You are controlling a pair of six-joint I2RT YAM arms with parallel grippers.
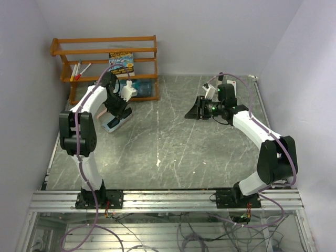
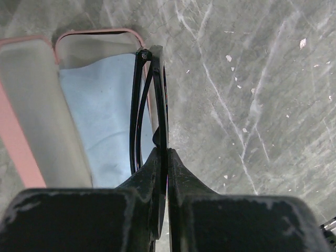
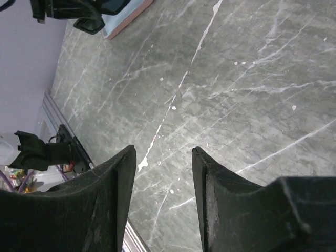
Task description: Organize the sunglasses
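Observation:
Dark folded sunglasses (image 2: 160, 105) are held between the fingers of my left gripper, which is shut on them. They hang on edge over the right side of an open case (image 2: 31, 100), pink-rimmed and grey inside. A light blue cloth (image 2: 102, 105) lies in one half of that case. From the top view, the sunglasses (image 1: 113, 123) are above the case, partly hiding it. My right gripper stands open over bare table, nothing between its fingers.
Behind the left arm stands a wooden rack (image 1: 105, 40) with a book (image 1: 121, 63) and several pens on it. The middle and front of the marbled table (image 1: 173, 152) are clear.

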